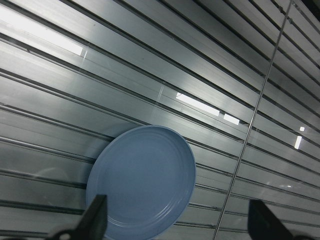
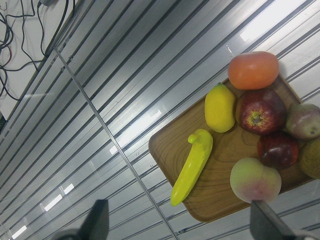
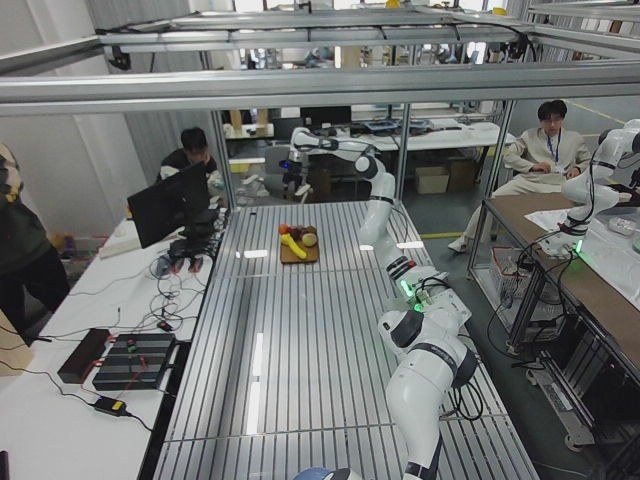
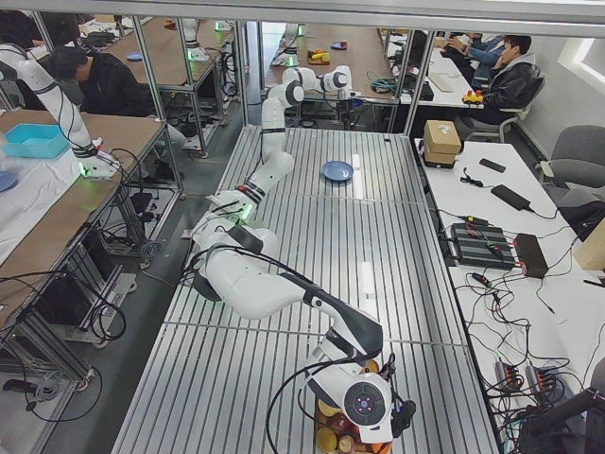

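A blue plate [image 4: 337,171] [image 1: 141,180] lies on the slatted metal table below my left gripper [image 4: 344,108]; in the left wrist view its fingers are wide apart, nothing between them. My right gripper [image 3: 296,178] hangs above a wooden tray [image 2: 220,200] of fruit, also open and empty. The tray holds a banana [image 2: 192,167], a lemon [image 2: 220,107], an orange [image 2: 253,70], a peach [image 2: 255,181] and several red and greenish fruits [image 2: 260,111]. In the camera right view my right arm hides much of the tray.
The slatted table [image 3: 260,370] is clear between tray and plate. A white side table [image 4: 548,322] with cables, power units and boxes runs along one side. Another workbench [image 3: 530,210] with an arm stands on the other, with seated people nearby.
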